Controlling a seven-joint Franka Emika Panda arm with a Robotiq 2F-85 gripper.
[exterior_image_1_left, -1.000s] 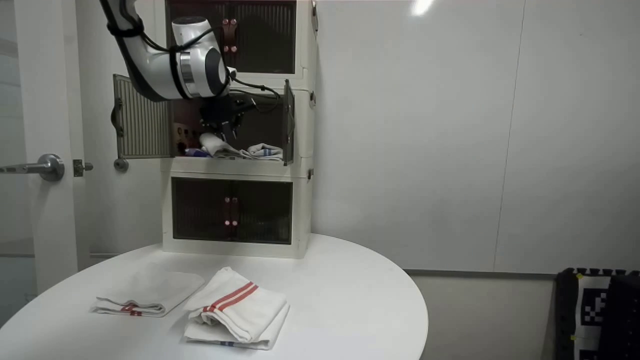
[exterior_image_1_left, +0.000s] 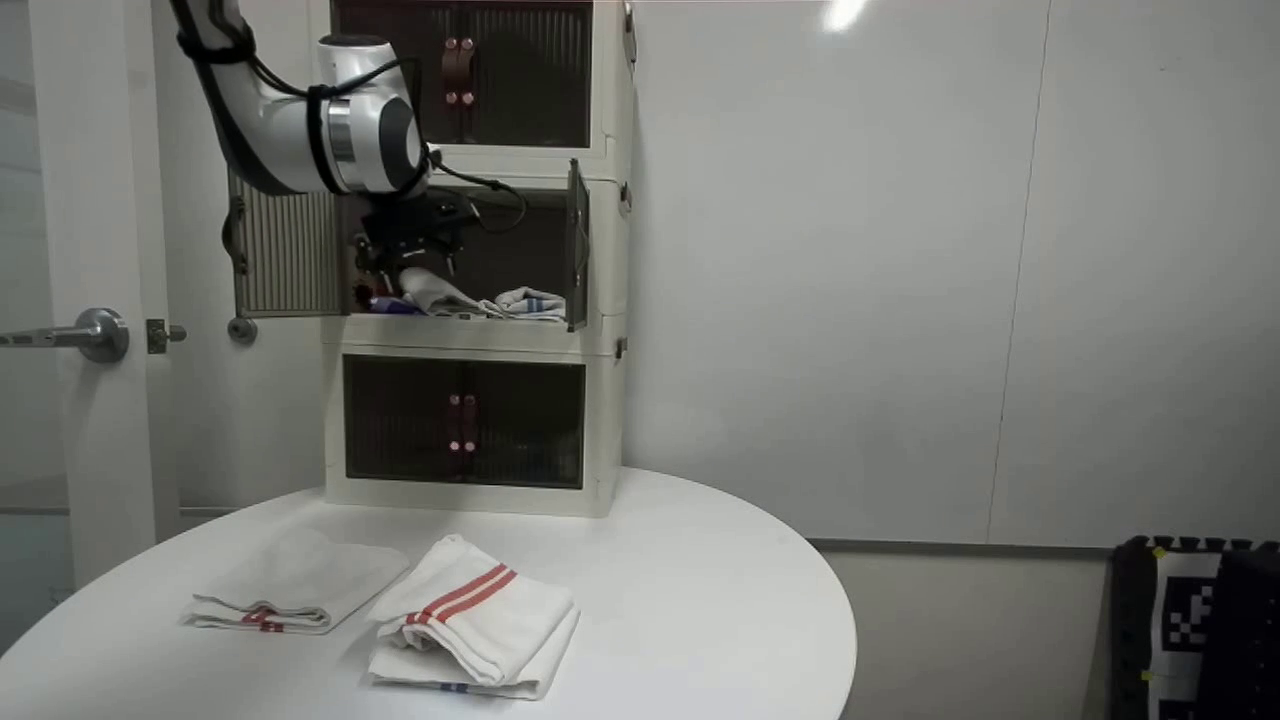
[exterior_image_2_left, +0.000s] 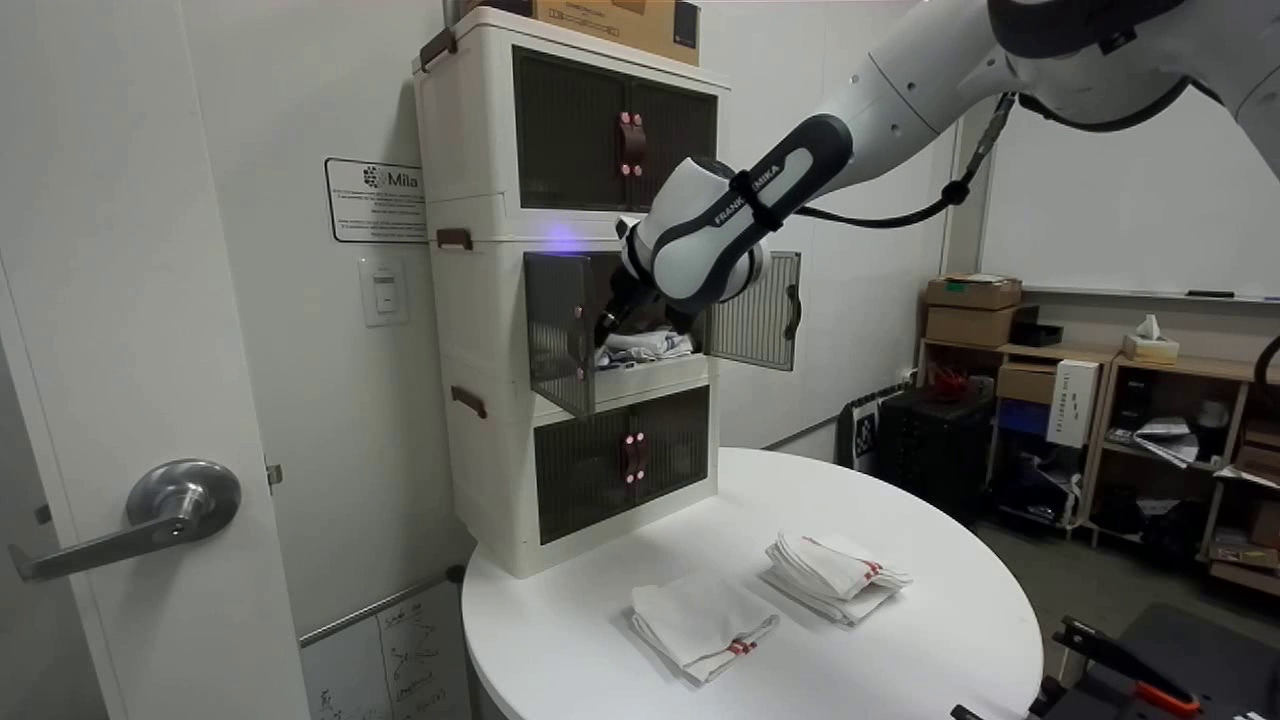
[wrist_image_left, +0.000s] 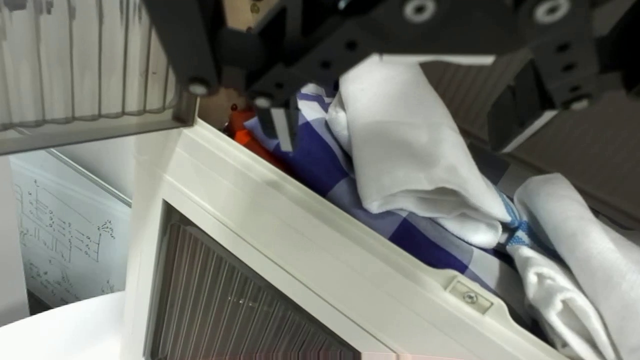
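Observation:
Inside the open middle compartment of the cabinet (exterior_image_1_left: 474, 337), my gripper is open. In the wrist view its fingers (wrist_image_left: 283, 123) stand wide apart on either side of a rolled white towel (wrist_image_left: 399, 129), and whether they touch it cannot be told. Under that towel is a blue and white checked cloth (wrist_image_left: 429, 240). To its right lies another white towel with blue stripes (wrist_image_left: 567, 240). Down on the round table, one folded white cloth with red marks (exterior_image_1_left: 300, 582) sits left of a stack with red stripes (exterior_image_1_left: 480, 612).
The compartment's doors (exterior_image_1_left: 288, 252) stand open on both sides, with the arm between them. Something red (wrist_image_left: 246, 135) lies at the compartment's left end. Closed compartments are above and below. The table's right side (exterior_image_1_left: 708, 600) is bare.
The arm and gripper have shifted left inside the compartment, so the gripper is now over the left end of the rolled towel. The towels and doors look unmoved.

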